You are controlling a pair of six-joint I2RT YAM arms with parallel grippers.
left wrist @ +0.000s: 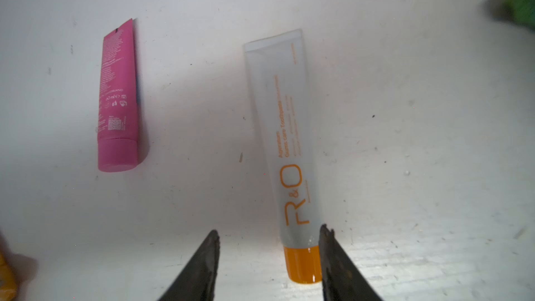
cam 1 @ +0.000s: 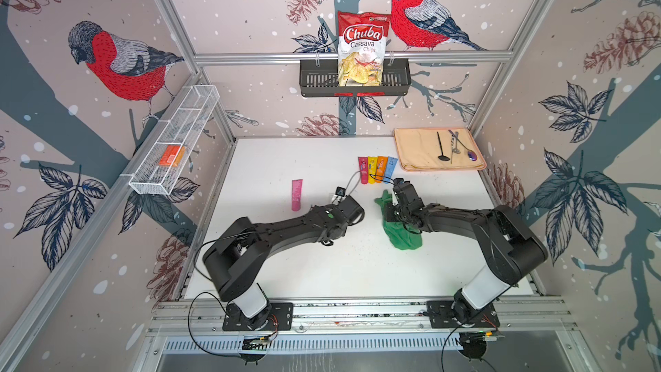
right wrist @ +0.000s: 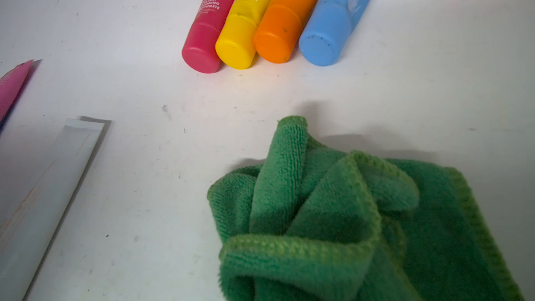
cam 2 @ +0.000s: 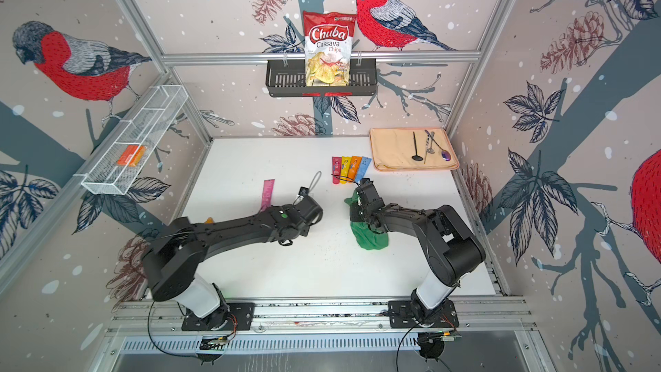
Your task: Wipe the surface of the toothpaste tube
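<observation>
A white toothpaste tube [left wrist: 284, 128] with orange cap lies flat on the table, under my left gripper, which is part open with nothing between its fingertips, above the cap end. In the top views that arm mostly hides the tube. A green cloth [right wrist: 301, 217] lies crumpled to the tube's right. My right gripper [cam 1: 394, 208] is down at the cloth; its fingers do not show in the right wrist view, and what lies between them is hard to see from above, but it appears shut on the cloth.
A pink tube [left wrist: 117, 94] lies left of the white one. Four coloured tubes [cam 1: 376, 168] lie in a row behind the cloth. A folded peach towel [cam 1: 420, 151] with utensils is at back right. A wire shelf [cam 1: 172, 137] hangs on the left.
</observation>
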